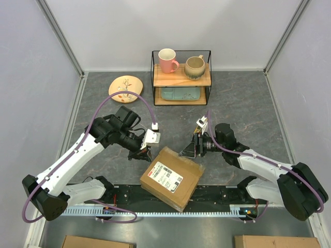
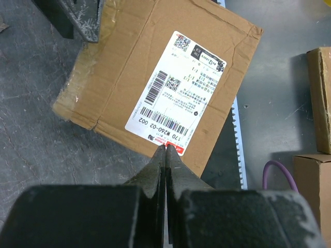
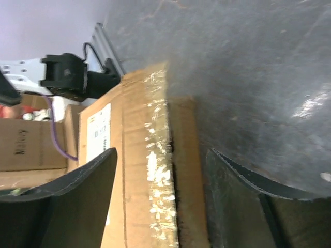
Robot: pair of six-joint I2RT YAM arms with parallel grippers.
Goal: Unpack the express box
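The express box lies tilted at the front edge of the work surface, white shipping label upward and clear tape along its far edge. My left gripper is shut, nothing showing between its fingers, just beyond the box's left edge in the top view. My right gripper is open over the taped far-right part of the box; in the right wrist view the taped edge lies between and below its open fingers.
A rack with two mugs and a tray stands at the back, beside a plate. More cardboard boxes sit beyond the front edge. The right rear of the surface is clear.
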